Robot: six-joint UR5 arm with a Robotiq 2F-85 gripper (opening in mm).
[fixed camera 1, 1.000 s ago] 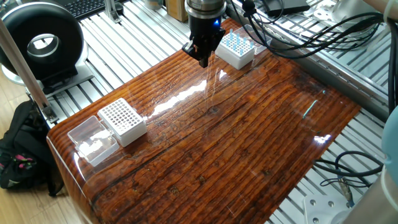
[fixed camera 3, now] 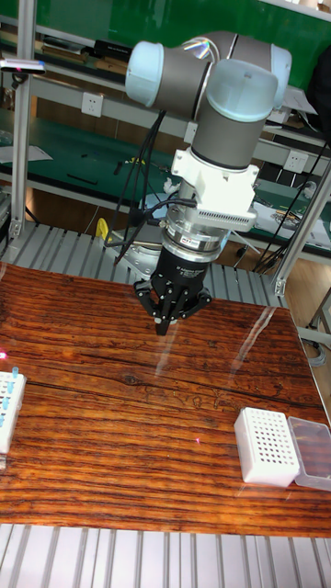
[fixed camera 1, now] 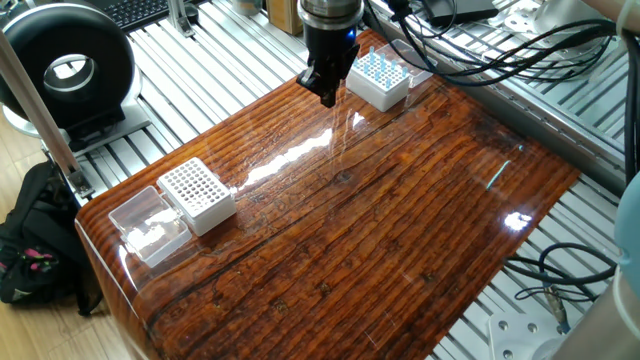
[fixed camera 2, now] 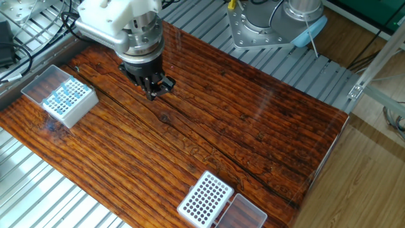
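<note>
My black gripper (fixed camera 1: 328, 100) hangs above the wooden tabletop, its fingers drawn together at the tips and nothing visible between them. A white rack with several light-blue tips (fixed camera 1: 378, 78) stands at the back in exterior view 1, behind and to the right of the gripper; exterior view 2 has this tip rack (fixed camera 2: 71, 104) at the left. The other white rack (fixed camera 1: 198, 195) shows only empty holes on its top. It sits well apart from the gripper (fixed camera 3: 163, 329), at the right in exterior view 3. Both racks have their clear lids folded open.
Bare, glossy wooden tabletop (fixed camera 2: 247, 101) lies between the racks and across the middle. The empty rack's clear lid (fixed camera 1: 150, 225) lies flat beside it. Black cables (fixed camera 1: 490, 75) hang near the tip rack in exterior view 1.
The gripper has turned very slightly, and the hanging cables beside the arm have shifted upward a little. Both racks and their lids are where they were.
</note>
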